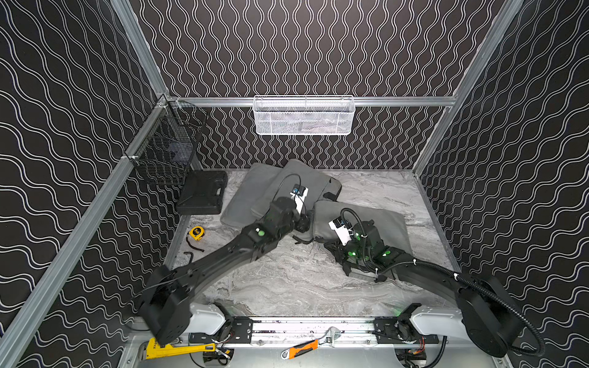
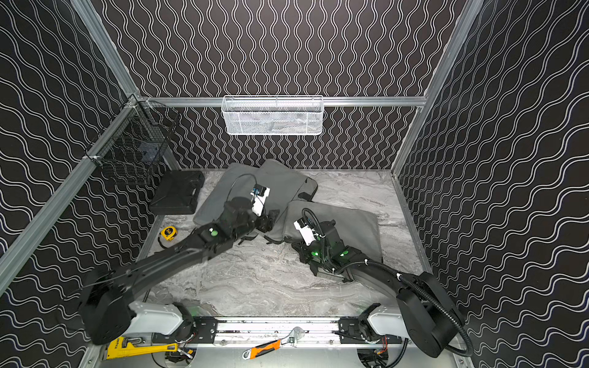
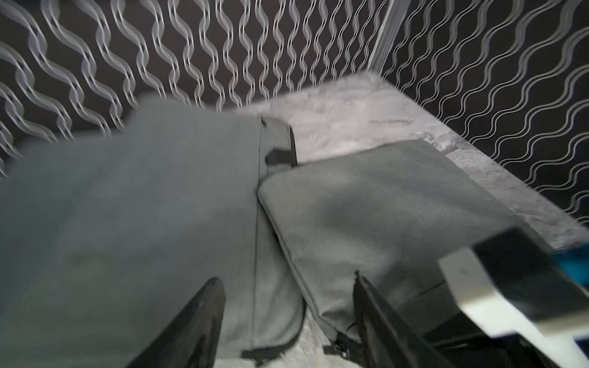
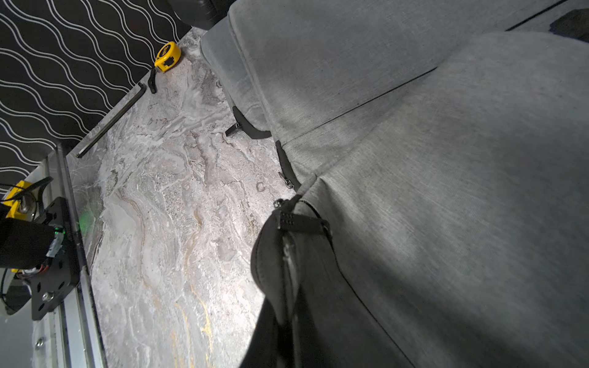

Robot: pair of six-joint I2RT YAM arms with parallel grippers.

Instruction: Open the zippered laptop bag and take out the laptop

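A grey laptop bag (image 1: 386, 222) lies flat on the right of the worktop. At its front left edge, my right gripper is shut on a thin fold of the bag's edge, close to a dark zipper tab (image 4: 302, 223). Whether the zipper runs open further along is hidden by the right arm. My left gripper stands open above the bags' front edge, nothing visible between its fingers; its view is blurred. Below it are the right edge of a second grey bag (image 3: 184, 220) and this bag's left corner. No laptop shows.
Another grey bag (image 1: 248, 184) lies partly under the second one. A black case (image 1: 202, 192) and a yellow tape measure (image 1: 196, 233) sit on the left. A white wire basket (image 1: 303, 116) hangs at the back. The front worktop (image 1: 276, 288) is clear.
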